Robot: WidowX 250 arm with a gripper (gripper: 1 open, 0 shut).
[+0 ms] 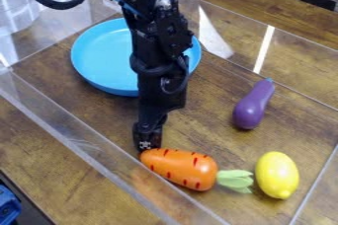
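The black robot arm reaches down through the middle of the view to my gripper (148, 136), which is low over the wooden surface just above the left end of an orange toy carrot (188, 169). The dark fingers are open, with nothing clearly between them; whether they touch the carrot is hard to tell.
A blue plate (97, 57) lies behind the arm. A purple eggplant (251, 108) is to the right, and a yellow lemon (276, 175) sits right of the carrot's green top. A transparent wall runs along the lower left. The wood between arm and eggplant is clear.
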